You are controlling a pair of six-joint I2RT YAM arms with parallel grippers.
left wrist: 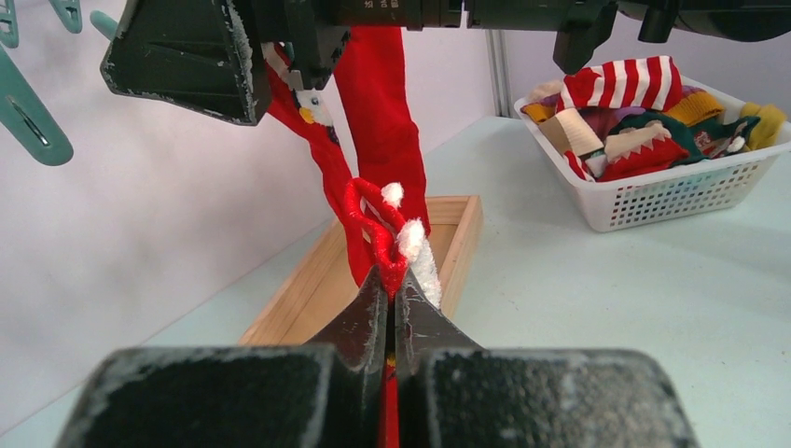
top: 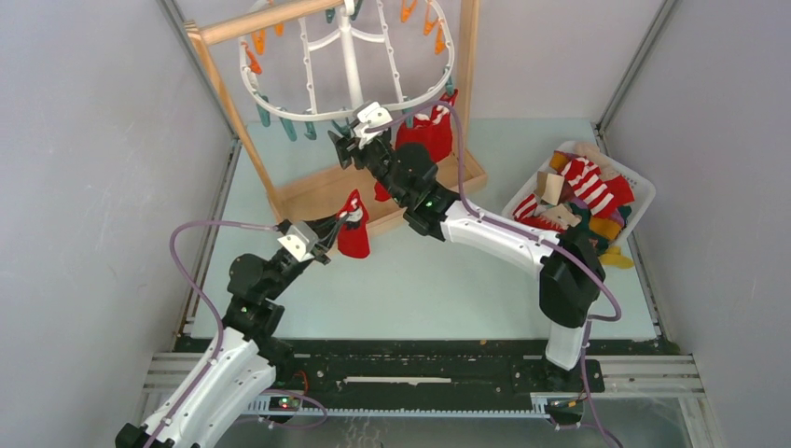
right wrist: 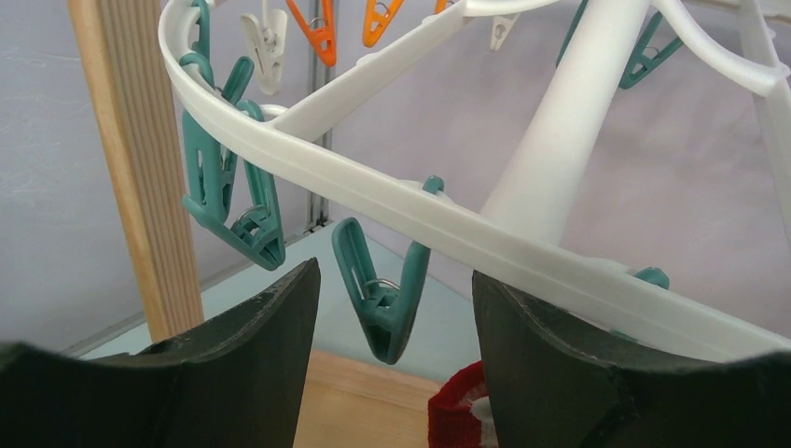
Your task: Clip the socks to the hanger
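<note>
A red sock (top: 353, 239) with white fluffy trim hangs from my left gripper (top: 343, 218), which is shut on its edge. In the left wrist view the sock's bunched top (left wrist: 378, 224) rises above the closed fingertips. My right gripper is open at the front rim of the white hanger (right wrist: 326, 187). Between its spread fingers stands a teal clip (right wrist: 381, 313); no contact shows, and the clip's jaws look closed. Other red socks (top: 432, 131) hang at the hanger's right side, partly hidden by the right arm.
The wooden stand (top: 227, 93) frames the hanger, its tray base (top: 312, 194) below. A white basket (top: 644, 191) of mixed socks stands at the right. Several orange clips (right wrist: 317, 37) hang at the hanger's far side. The table's front middle is clear.
</note>
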